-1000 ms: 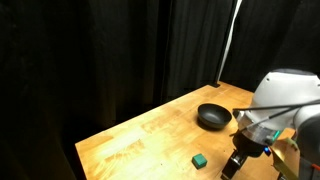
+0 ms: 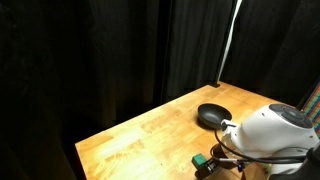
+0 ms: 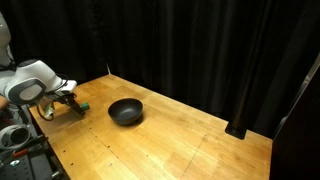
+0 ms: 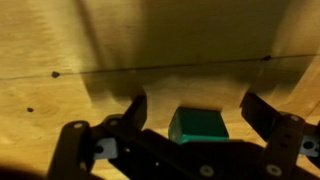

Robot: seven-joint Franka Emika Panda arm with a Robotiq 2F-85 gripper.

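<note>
A small green block [image 4: 197,124] rests on the wooden table, lying between the spread fingers of my gripper in the wrist view. The fingers stand open, with a gap visible on either side of the block. In exterior view 1 the green block [image 2: 199,160] shows at the table's near part, and the gripper is right beside it, low over the wood. From exterior view 2 the block [image 3: 84,106] appears at the far left, just past the arm's end; the fingertips are too small to make out there.
A black bowl or pan [image 3: 126,111] stands on the table [image 3: 190,140] a short way from the block. The rest of the tabletop is bare. Dark curtains [image 2: 120,60] hang behind it. A dark seam runs across the wood under the gripper.
In exterior view 1 the arm has come down and leftward, bringing the gripper from right of the green block to right up against it. Block and bowl look unmoved.
</note>
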